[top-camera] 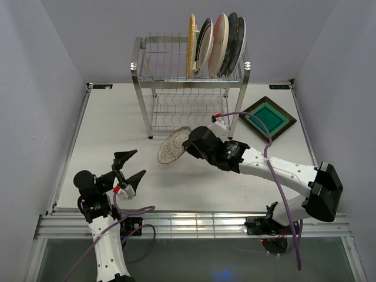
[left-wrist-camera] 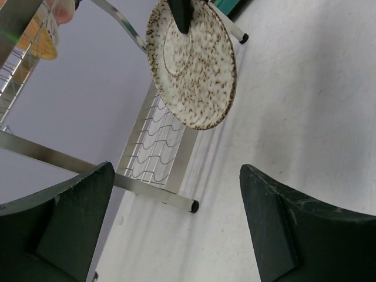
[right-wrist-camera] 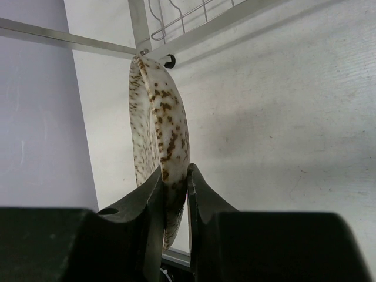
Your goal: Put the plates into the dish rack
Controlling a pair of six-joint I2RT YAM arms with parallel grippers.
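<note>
A speckled white plate (top-camera: pixel 171 148) hangs upright in my right gripper (top-camera: pixel 189 143), shut on its rim, in front of the rack's lower tier; in the right wrist view the plate (right-wrist-camera: pixel 167 135) stands edge-on between the fingers. My left gripper (top-camera: pixel 131 166) is open and empty at the lower left, apart from the plate. The metal dish rack (top-camera: pixel 194 84) holds several plates upright on the right of its upper tier; the left of that tier and the lower tier are empty.
A square dark plate with green centre (top-camera: pixel 267 118) lies on the white table (top-camera: pixel 106 123) right of the rack. Walls bound both sides. The table's front middle is clear.
</note>
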